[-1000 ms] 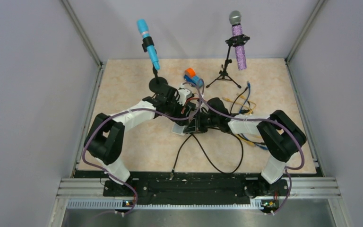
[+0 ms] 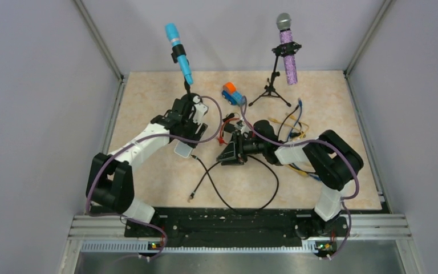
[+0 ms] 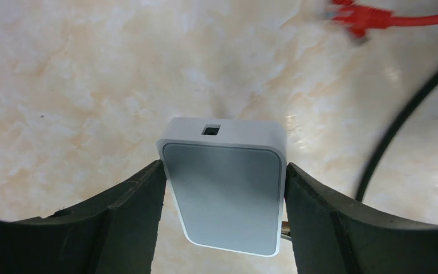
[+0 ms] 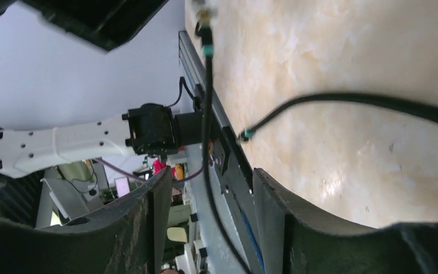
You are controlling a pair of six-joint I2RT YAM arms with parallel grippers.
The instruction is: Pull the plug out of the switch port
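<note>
A small white box with a grey face (image 3: 225,194), the likely switch, sits between the fingers of my left gripper, which touch both its sides. In the top view this box (image 2: 183,149) shows at the left gripper's lower edge. A metal plug end (image 3: 286,230) appears beside the box's right edge, partly covered by the finger; how it sits against the port cannot be told. The black cable's near end (image 2: 194,157) lies close to the box in the top view. My right gripper stands open, the black cable (image 4: 206,114) crossing the view between its fingers.
The cable's other end (image 4: 246,135) hangs near the table's front edge. A red cable (image 3: 376,20) lies beyond the box. A toy car (image 2: 232,93), two microphone stands and a tangle of blue and yellow cables (image 2: 299,128) occupy the back and right.
The box has travelled left with my left gripper, away from my right gripper. My right gripper has moved a little. The cable shifted left.
</note>
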